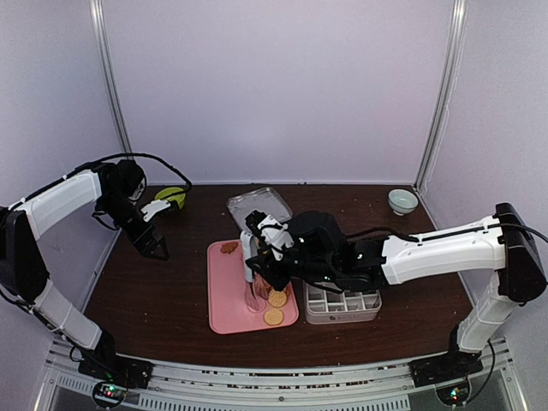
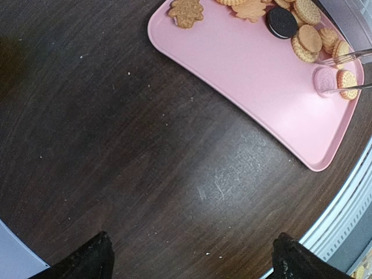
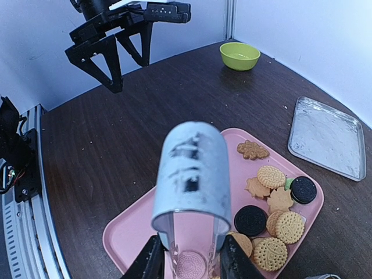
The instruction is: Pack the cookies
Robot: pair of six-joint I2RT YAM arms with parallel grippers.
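Note:
My right gripper is shut on white tongs [image 3: 190, 168], whose clear ends hang low over the pink tray [image 1: 224, 300] around a pink round cookie [image 2: 325, 81] in the right and left wrist views; whether they touch it I cannot tell. Assorted cookies [image 3: 270, 253] cover the tray's right part. A white compartment box [image 1: 341, 312] stands right of the tray, partly hidden by the right arm. My left gripper [image 1: 154, 246] hangs open at the left, nothing between its fingers.
A clear lid [image 3: 325, 139] lies behind the tray. A green bowl [image 3: 239, 58] stands back left, a pale bowl [image 1: 402, 202] back right. The table left of the tray is clear.

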